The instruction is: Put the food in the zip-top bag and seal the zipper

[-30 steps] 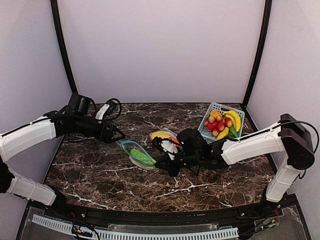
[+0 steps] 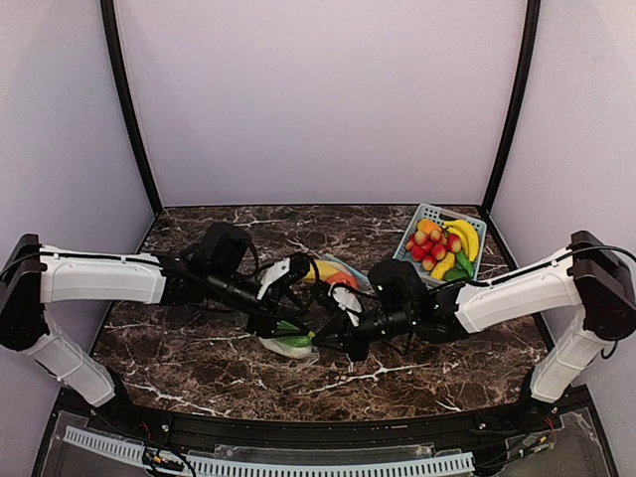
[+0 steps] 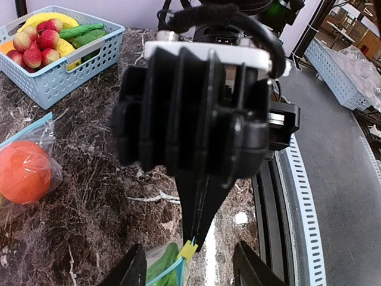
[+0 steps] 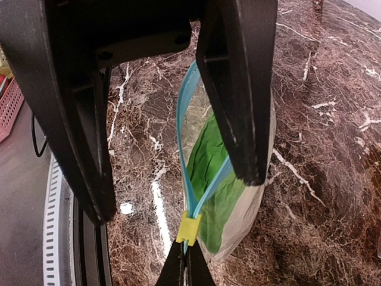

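Note:
A zip top bag (image 4: 214,196) with green food inside lies at the front centre, its blue zipper meeting a yellow slider (image 4: 188,226). My right gripper is shut at the zipper's end by the slider, also seen in the left wrist view above the bag. My left gripper stands part open over the slider end of the bag, with the zipper between its spread fingers. A second bag with an orange fruit (image 3: 25,170) and yellow food lies behind, partly hidden by the arms in the top view.
A blue basket (image 2: 405,248) of bananas, red fruit and green vegetables stands at the back right. The back left of the marble table is clear. The two arms are close together at the centre.
My left gripper has moved right and down from the left side to over the bag's slider, beside my right gripper. The right arm has shifted slightly.

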